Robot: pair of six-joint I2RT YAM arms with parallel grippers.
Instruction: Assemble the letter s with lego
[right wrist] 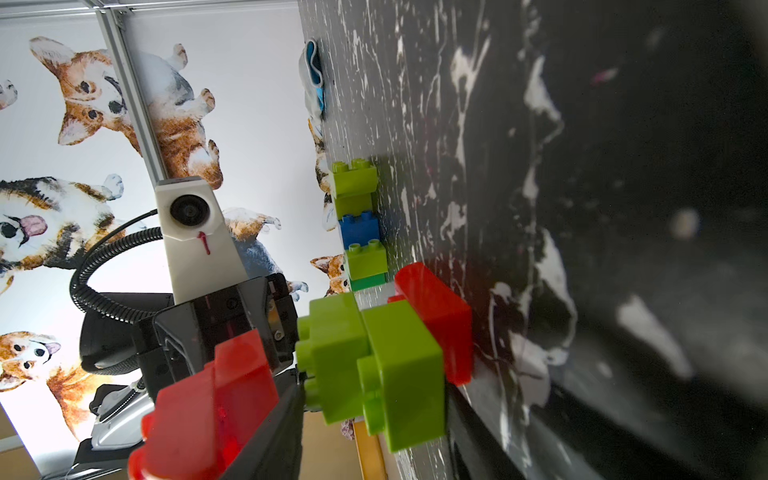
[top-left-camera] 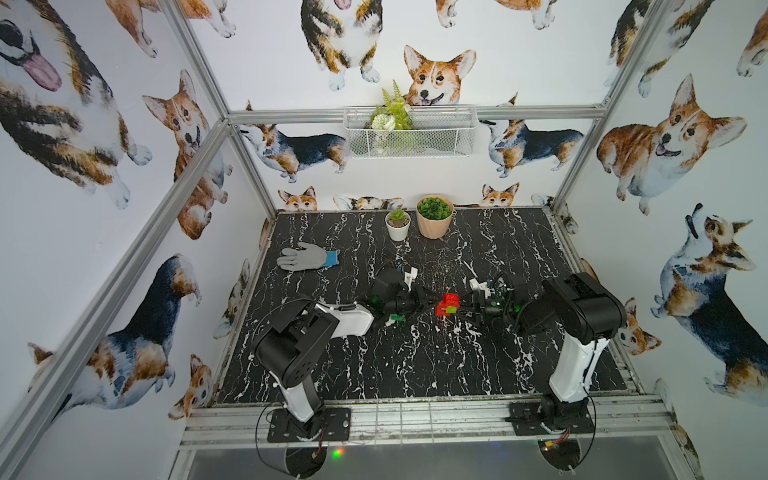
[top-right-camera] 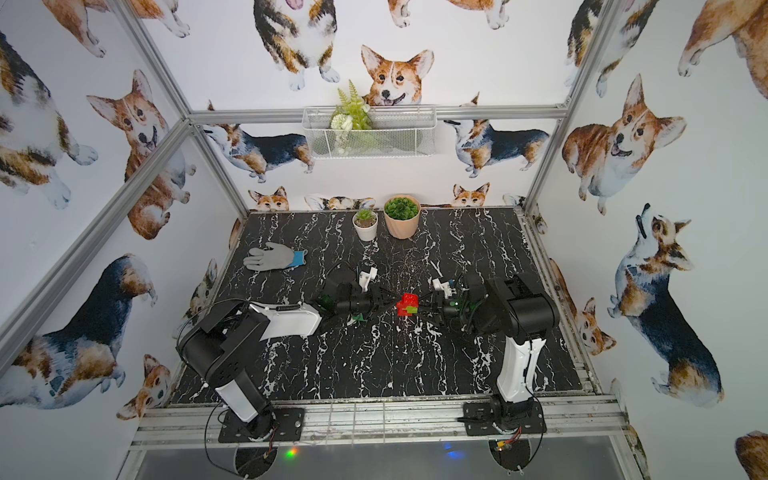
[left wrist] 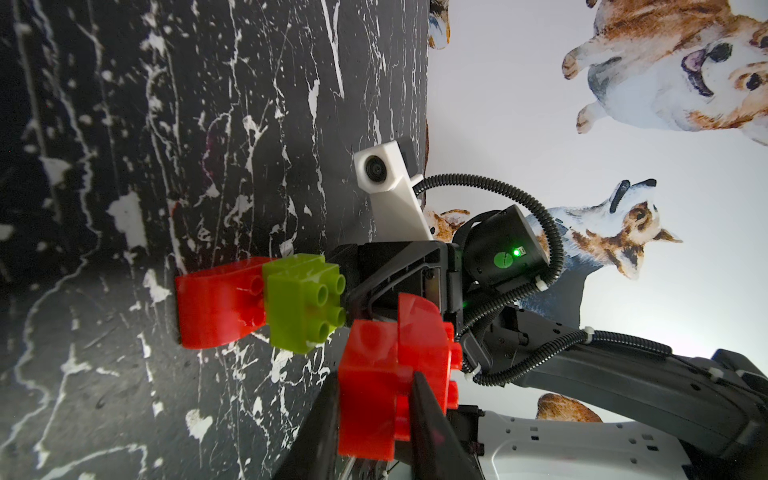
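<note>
Near the middle of the table, red bricks sit between my two grippers. My left gripper is shut on red bricks, raised in front of the right gripper. Beyond them in the left wrist view, a red brick lies with a green brick beside it. In the right wrist view, light-green bricks are between the fingers of my right gripper; whether these grip them I cannot tell. A red brick is just behind them.
More green and blue bricks stand farther along the table in the right wrist view. A grey glove lies back left, and two potted plants stand at the back. The front and outer parts of the tabletop are clear.
</note>
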